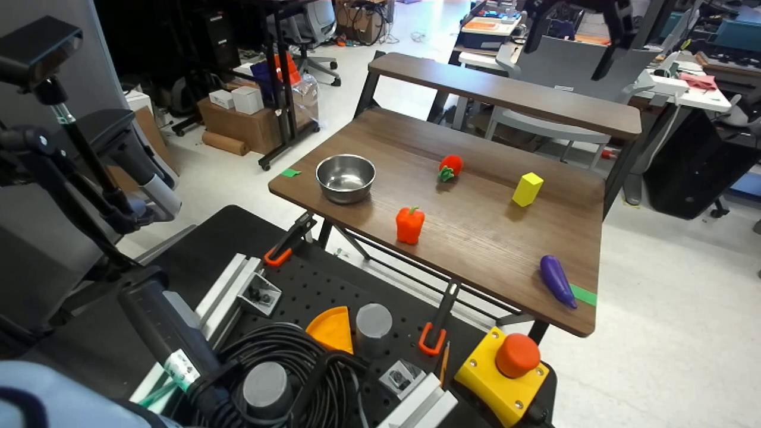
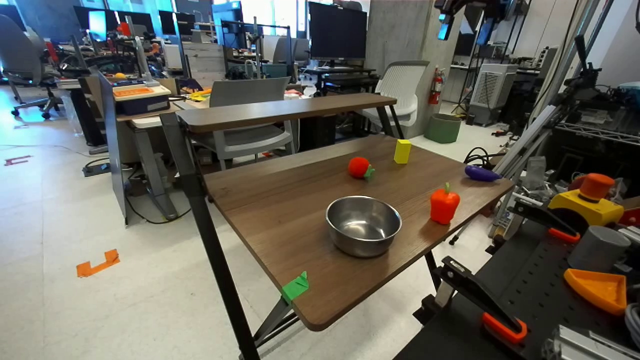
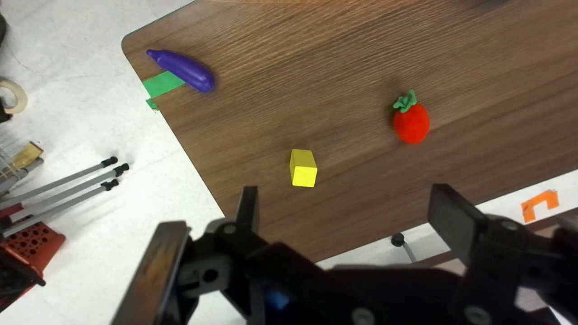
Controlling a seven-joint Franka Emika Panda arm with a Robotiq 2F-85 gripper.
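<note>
My gripper is open and empty, its two dark fingers spread wide in the wrist view. In exterior view 1 the gripper [image 1: 567, 60] hangs high above the far side of the table, well clear of everything on it. A yellow block [image 3: 304, 169] stands upright on the wood below. Right of it in the wrist view lies a red tomato-like piece [image 3: 412, 124] with a green top. A purple eggplant [image 3: 181, 69] rests near a table corner. Toward the robot's side, an orange-red pepper [image 1: 410, 225] stands upright, and a steel bowl [image 2: 364, 225] looks empty.
A raised shelf [image 1: 503, 93] runs along the table's far edge. Clamps [image 1: 440, 318] and a yellow box with a red button [image 1: 505, 371] are on the near black board. Bare wood separates the objects. Green tape [image 2: 295, 287] marks the table edge.
</note>
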